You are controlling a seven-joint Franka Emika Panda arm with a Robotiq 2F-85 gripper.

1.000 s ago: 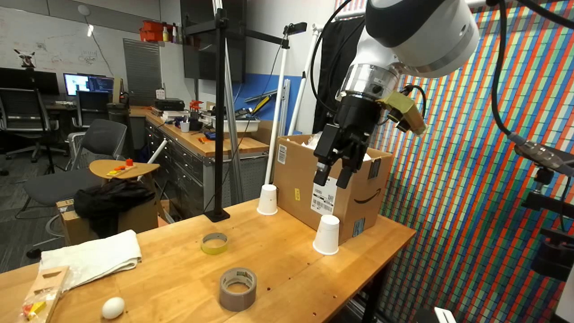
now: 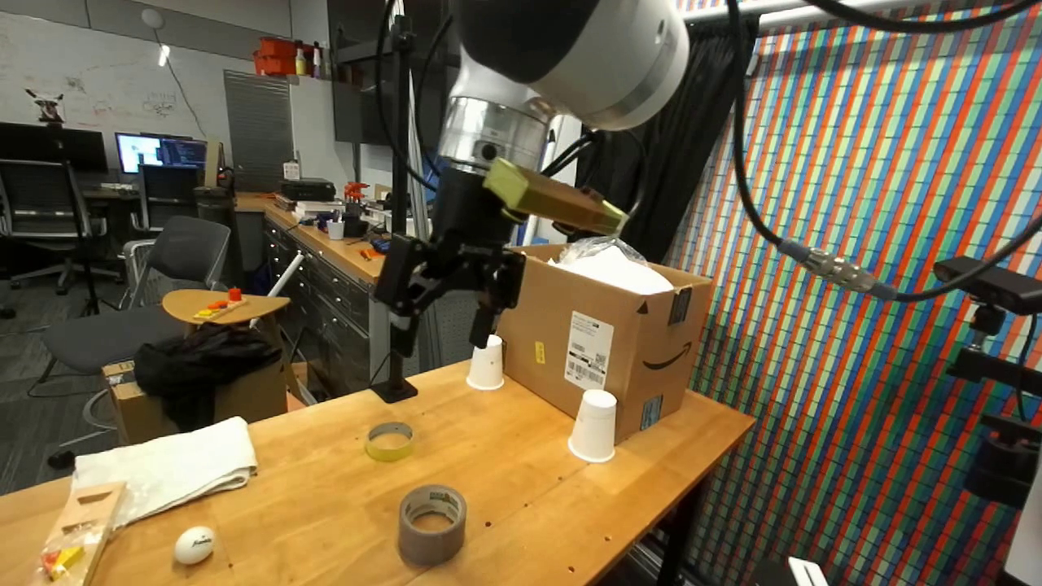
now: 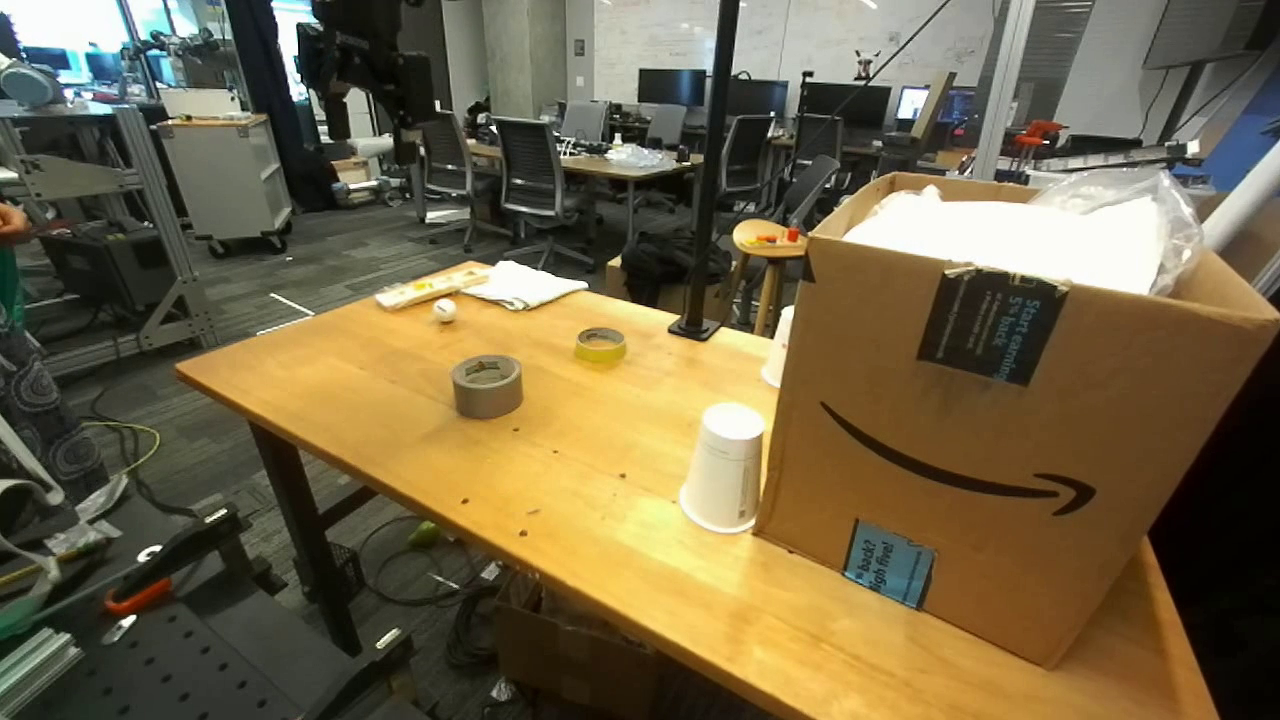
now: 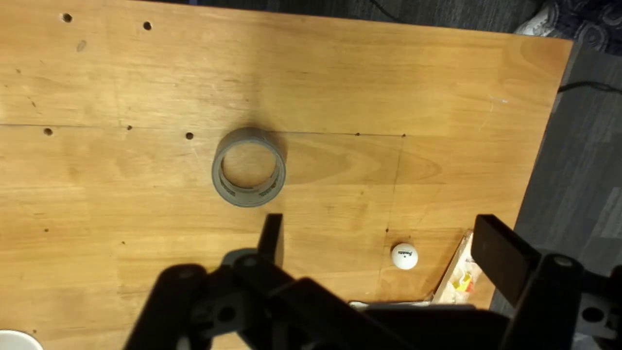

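Observation:
My gripper (image 2: pixel 442 334) hangs open high above the table, nothing between its fingers. In the wrist view its two dark fingers (image 4: pixel 495 251) stand wide apart. Below, in the gap between them, a white ball (image 4: pixel 405 256) with dark lettering shows on the wood. A grey tape roll (image 4: pixel 249 196) lies flat just past the other finger. In exterior view 1 the ball (image 2: pixel 194 545) sits at the front left, near a wooden tray (image 2: pixel 106 500) and a folded white cloth (image 2: pixel 181 465). Further back lies a thinner yellow tape roll (image 2: pixel 390 449).
Two white cups stand upside down, one cup (image 2: pixel 593 426) in front of a large cardboard box (image 2: pixel 547 343), the other cup (image 2: pixel 485 365) at its left. A black post (image 2: pixel 397 244) rises from the far table edge. Mid-table is mostly clear.
My gripper has moved left in exterior view 1, away from the front of the box, and its fingers appear wider apart. The ball has shifted slightly and now shows its lettering.

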